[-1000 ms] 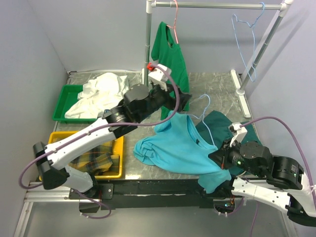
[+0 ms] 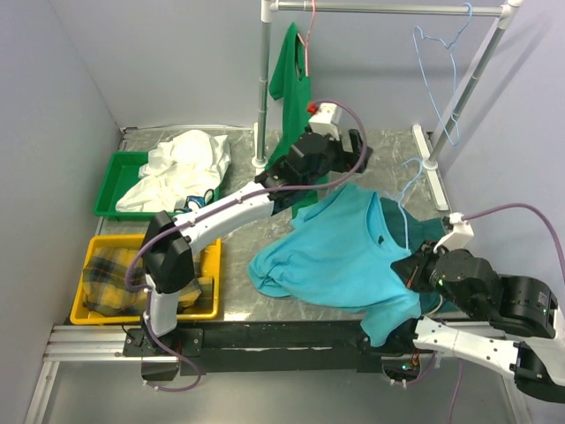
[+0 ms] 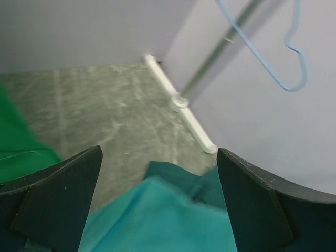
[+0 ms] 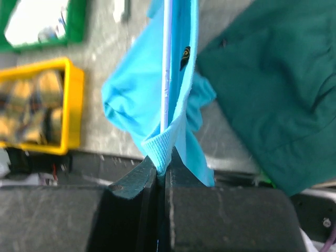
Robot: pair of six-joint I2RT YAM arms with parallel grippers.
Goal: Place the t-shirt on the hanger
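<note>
A light-blue t-shirt (image 2: pixel 340 252) hangs from my right gripper (image 2: pixel 411 276), its body spread leftward over the table. In the right wrist view the right fingers are shut on the shirt's collar edge (image 4: pixel 164 148) together with the end of a pale blue hanger (image 4: pixel 167 63). From the top view, the hanger (image 2: pixel 407 190) rises out of the shirt's neck opening, hook upward. My left gripper (image 2: pixel 360 152) is open above the shirt's far end. Between its fingers in the left wrist view nothing is held; the blue shirt (image 3: pixel 157 210) lies beyond and below them, out of focus.
A rack bar (image 2: pixel 388 9) spans the back, bearing a green shirt (image 2: pixel 291 88) and an empty blue hanger (image 2: pixel 441 71). Dark green cloth (image 2: pixel 424 225) lies beneath the blue shirt. Green (image 2: pixel 106 190) and yellow (image 2: pixel 79 274) bins stand at left.
My left arm has swung right and toward the back. The right gripper has shifted slightly right, drawing shirt and hanger along; the hanger's hook has tipped rightward.
</note>
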